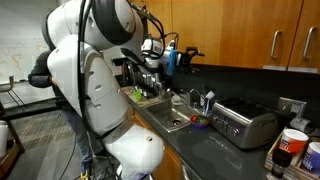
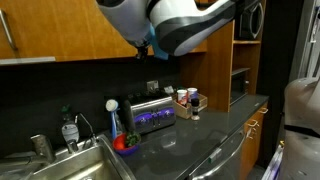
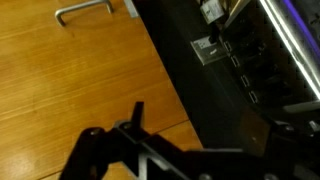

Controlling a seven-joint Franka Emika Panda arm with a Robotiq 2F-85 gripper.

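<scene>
My gripper [image 1: 196,53] hangs high in the air in front of the wooden cabinets, above the sink side of the counter. In the wrist view the gripper shows as dark fingers spread apart at the bottom, with nothing between them. It stands open and touches nothing that I can see. Below and to its right, a silver toaster [image 1: 244,122] sits on the dark counter. Next to the sink is a small bowl [image 2: 126,145] with red and green in it. The second exterior view shows the dark fingertips near the top, below the arm.
Overhead are the wooden cabinets [image 1: 228,30], close to the arm. A sink [image 2: 82,168] is left of the toaster, with a soap bottle [image 2: 70,132] behind it. Red-and-white cups [image 1: 292,141] stand at the right. The front of the counter [image 1: 225,160] is clear.
</scene>
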